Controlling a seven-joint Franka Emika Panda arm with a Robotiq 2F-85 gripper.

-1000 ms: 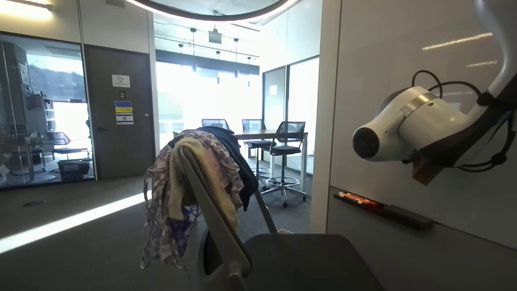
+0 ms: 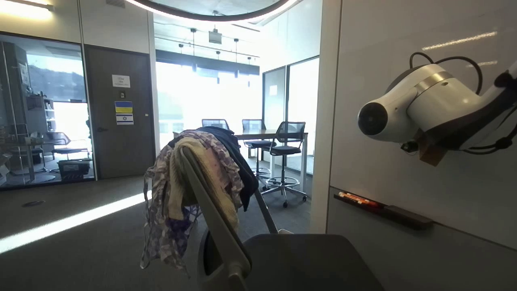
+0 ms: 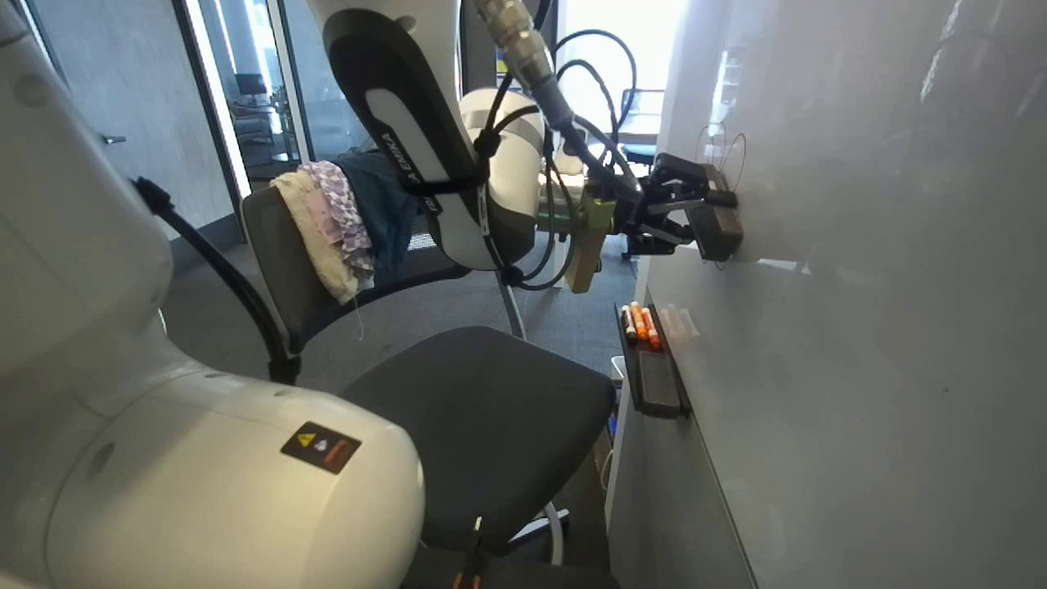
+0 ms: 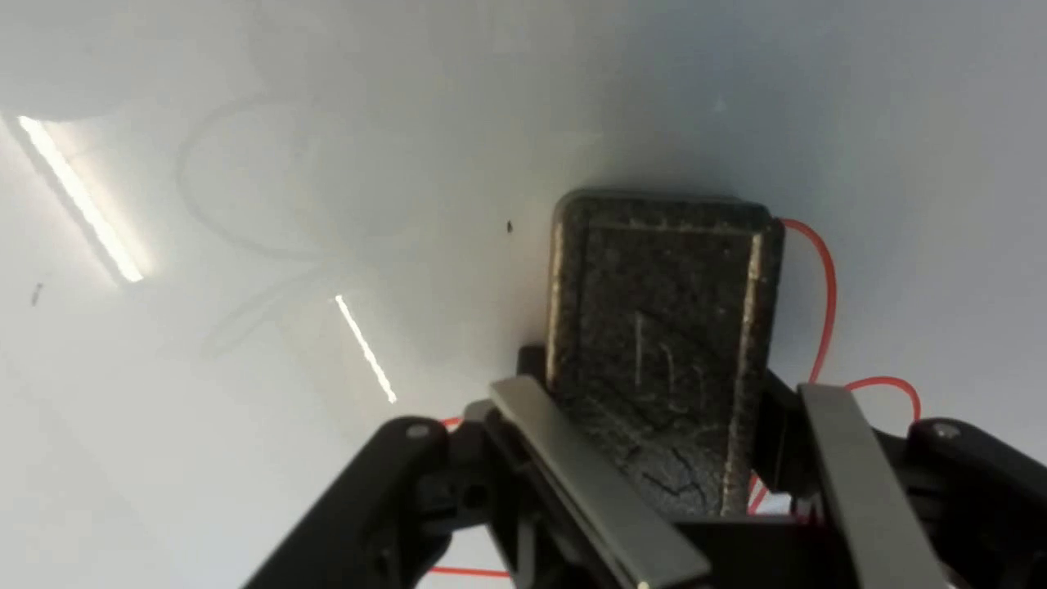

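Note:
A dark, worn whiteboard eraser [image 4: 667, 324] is held between the fingers of my gripper in the wrist view, against or very close to the whiteboard [image 4: 324, 196]. Red marker lines [image 4: 827, 285] curve out from beside the eraser and run on behind the fingers. From the side, exterior view 2 has my gripper [image 3: 712, 211] shut on the same eraser [image 3: 721, 226], with thin red loops [image 3: 738, 152] on the board around it. In exterior view 1 the arm's wrist [image 2: 392, 111] hides the gripper and the eraser.
Below on the board is a marker tray [image 3: 657, 383] holding several markers [image 3: 640, 322]. A chair [image 3: 471, 412] draped with clothes [image 3: 343, 221] stands close to the arm and board. Bare whiteboard [image 3: 864, 294] extends to the right in exterior view 2.
In exterior view 1 the arm's wrist has risen along the whiteboard and shifted slightly right. The chair, clothes and marker tray have not moved.

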